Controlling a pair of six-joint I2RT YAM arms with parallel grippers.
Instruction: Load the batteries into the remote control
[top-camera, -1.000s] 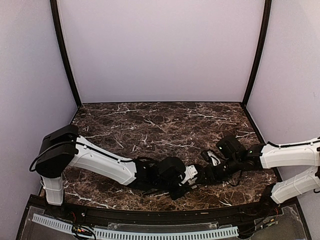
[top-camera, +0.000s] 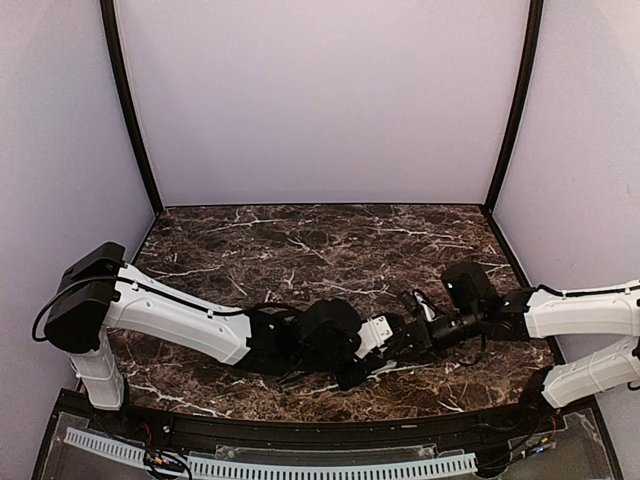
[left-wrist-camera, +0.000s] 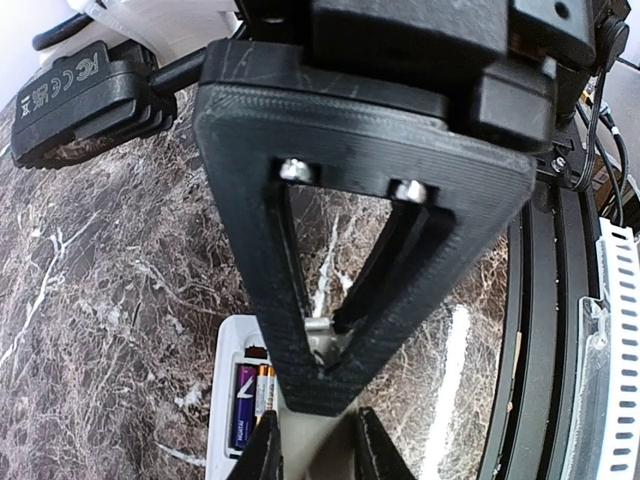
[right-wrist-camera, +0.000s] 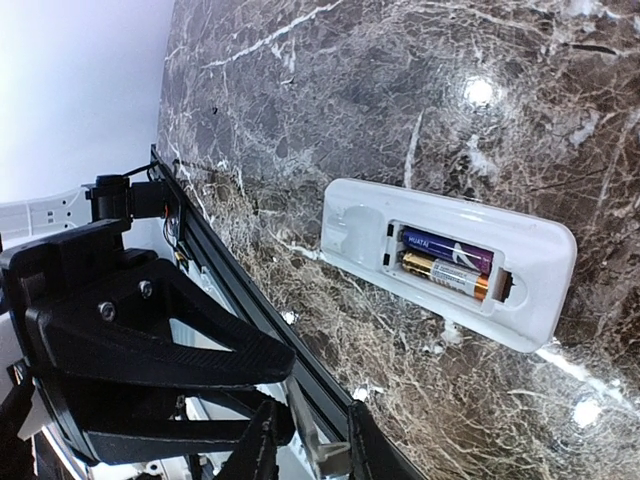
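Observation:
The white remote control (right-wrist-camera: 360, 235) lies on the marble table with its battery bay facing up. In the bay, a purple battery (right-wrist-camera: 447, 249) and an orange-and-white battery (right-wrist-camera: 445, 273) lie side by side. In the left wrist view, the right arm's black fingers hide much of the remote (left-wrist-camera: 228, 350); the purple battery (left-wrist-camera: 243, 405) still shows. My left gripper has its fingertips apart, with the remote's white battery cover between them. My right gripper is also open, its fingertips at the white battery cover that reaches from the left gripper's fingertips, off the remote's near side.
Both arms meet closely over the front of the table, so the grippers crowd each other. A dark frame rail (top-camera: 300, 428) runs along the front edge. The rear of the marble table (top-camera: 320, 240) is clear.
The left arm has drawn back a little to the left in the top view. The right gripper has shifted slightly up and to the right. The two grippers remain close together.

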